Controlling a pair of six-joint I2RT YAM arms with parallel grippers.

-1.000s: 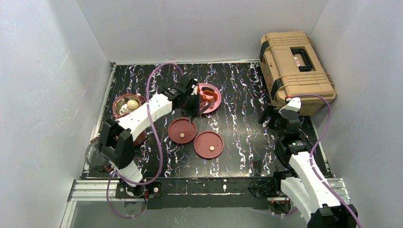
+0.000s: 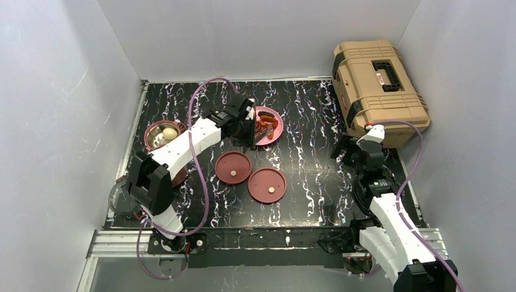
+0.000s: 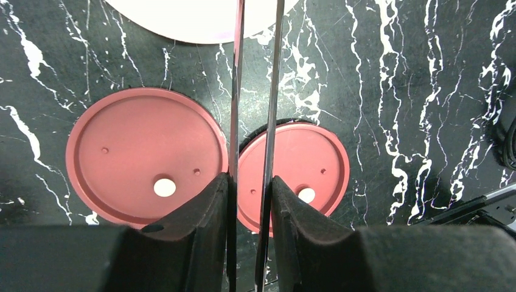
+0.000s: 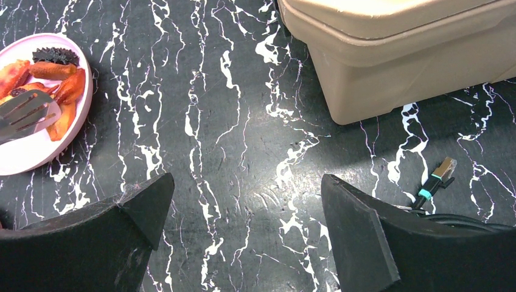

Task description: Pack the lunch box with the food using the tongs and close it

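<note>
My left gripper is shut on a pair of metal tongs (image 3: 271,109), whose two thin arms run up between its fingers. In the right wrist view the slotted tip of the tongs (image 4: 27,114) lies over food (image 4: 53,72) on a pink plate (image 4: 15,163); whether it grips a piece I cannot tell. Two round dark-red lids, the left one (image 2: 233,168) and the right one (image 2: 267,185), lie side by side in front of the plate. Over at the right, my right gripper stands open and empty above bare table.
A pot (image 2: 149,139) holding a metal bowl with an egg-like thing (image 2: 170,133) stands left, partly under my left arm. Near the left edge lies a glass lid (image 2: 123,196). A tan case (image 2: 377,85) fills the back right corner. The table's centre right is free.
My left arm and its cable have shifted only slightly, with the tongs still at the plate's left side. The right arm, plate and lids keep their places.
</note>
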